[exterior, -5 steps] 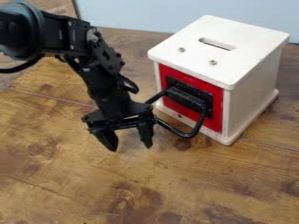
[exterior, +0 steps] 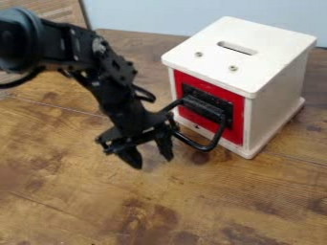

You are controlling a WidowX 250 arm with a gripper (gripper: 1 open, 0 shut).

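Note:
A white wooden box (exterior: 272, 105) with a slot and two screws on its top stands at the right. Its red front (exterior: 192, 79) carries a black fitting (exterior: 205, 103) with a black looped tube or handle (exterior: 221, 131). My black gripper (exterior: 148, 153) hangs low over the wooden table, left of the box, its fingertips pointing down. The loop's near end runs behind the gripper's body; whether anything is held between the fingers is unclear.
The bare wooden table (exterior: 115, 211) is clear in the front and left. A pale wall lies at the back, with a lighter board (exterior: 32, 91) at the left edge.
My gripper has shifted very slightly over the last second; the box stays where it was.

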